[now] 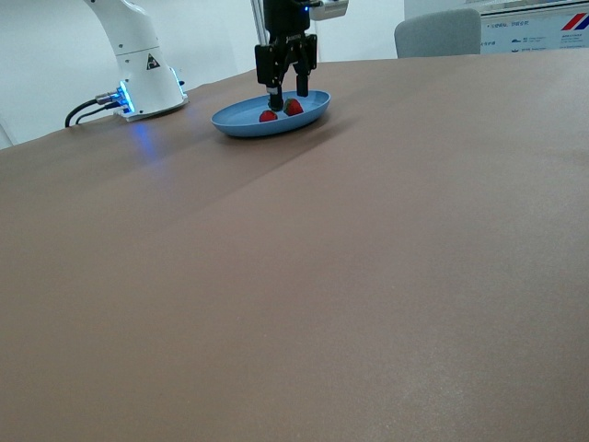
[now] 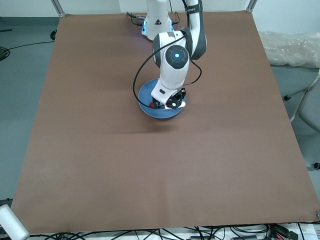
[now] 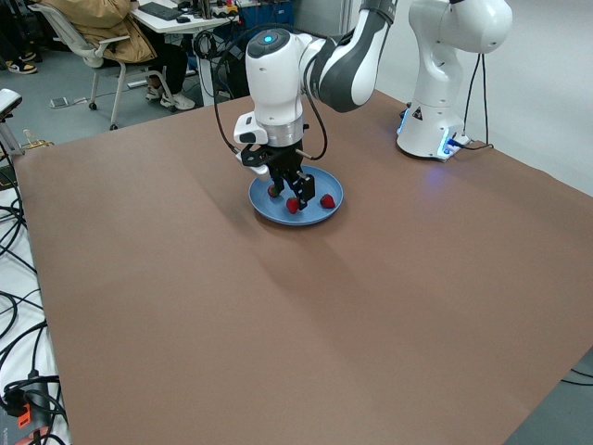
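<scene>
My black gripper [image 1: 288,85] hangs over a blue plate [image 1: 237,127] with its fingers apart, open, nothing visible between them. Strawberries [image 1: 294,107] lie on the plate below and beside the fingertips; in the right view one strawberry [image 3: 328,201] is at the plate's right, another near the middle, and a third at the left, partly behind the gripper. In the left view the arm covers much of the plate [image 2: 151,113], and one red berry shows by the gripper.
The brown table [image 2: 165,165] is clear around the plate. The white arm base [image 3: 428,130] with its cables stands behind. A grey chair [image 1: 437,34] and a cable bundle lie beyond the table's edges.
</scene>
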